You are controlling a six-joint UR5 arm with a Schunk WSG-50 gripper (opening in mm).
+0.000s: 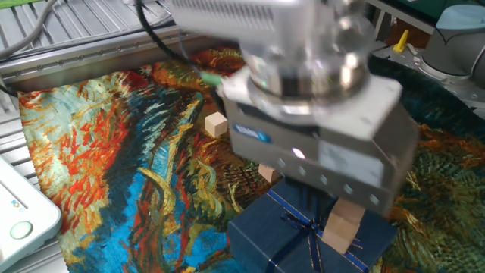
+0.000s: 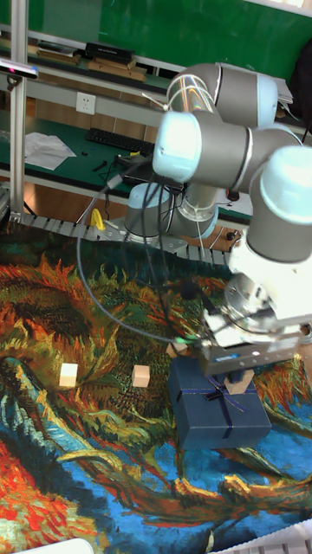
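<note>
A dark blue gift box (image 1: 258, 233) with a ribbon and bow lies on the painted cloth. On its lid, to the right of the bow, stands a wooden block (image 1: 342, 227); the other exterior view also shows this block (image 2: 241, 382) just below the gripper body. My gripper (image 1: 305, 203) is above the box, blurred, its dark fingers left of the block and apparently apart from it. Whether the fingers are open or shut is hard to make out against the dark lid.
Loose on the cloth lie a pale cube (image 2: 68, 375), a wooden cube (image 2: 141, 376) and another block (image 2: 175, 349) close to the box's back edge. A white device (image 1: 23, 216) stands at the left. The cloth's left part is free.
</note>
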